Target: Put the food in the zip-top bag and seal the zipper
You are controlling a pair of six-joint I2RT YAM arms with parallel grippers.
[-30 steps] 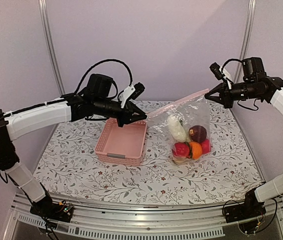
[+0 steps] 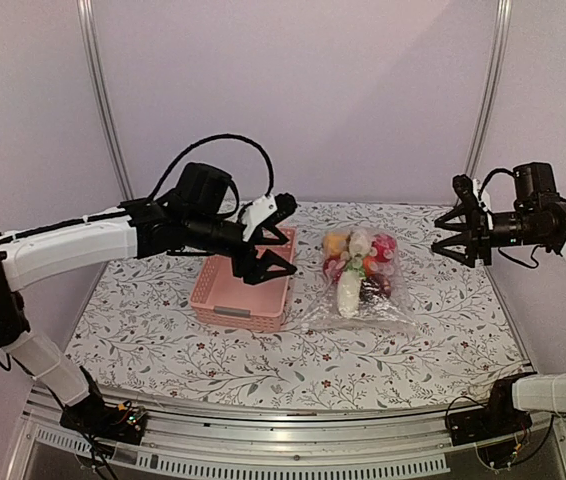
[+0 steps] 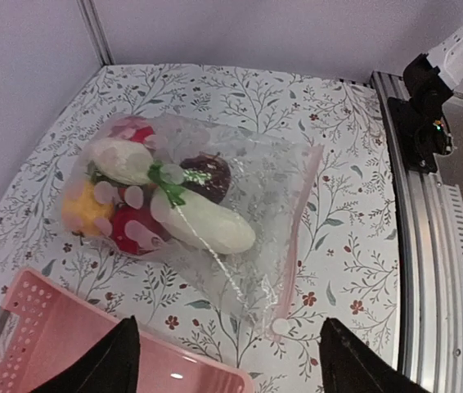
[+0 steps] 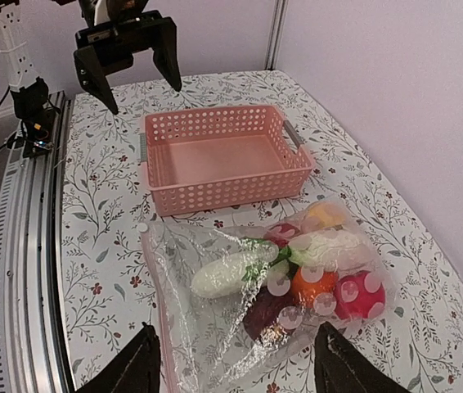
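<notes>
The clear zip top bag (image 2: 313, 318) lies flat on the table right of the basket, its pink zipper edge (image 3: 298, 237) toward the table's front. Through the plastic show a white vegetable (image 3: 203, 219) with green leaves, a dark round piece (image 4: 269, 314), an orange piece (image 4: 313, 285), a red piece (image 4: 360, 295) and a yellow piece (image 3: 87, 209). My left gripper (image 2: 285, 254) hangs open over the basket's right side, apart from the bag. Off to the bag's right, my right gripper (image 2: 443, 233) is open too, with nothing between its fingers.
A pink basket (image 2: 235, 322), empty where it shows, stands left of the bag. Metal rails (image 2: 283, 447) run along the table's front edge. Patterned table (image 2: 403, 370) is bare in front of the bag and to its right.
Earlier both grippers were shut on the zipper edge, holding the bag hanging with food at its bottom. Both have opened and let go; the bag now lies on the table.
</notes>
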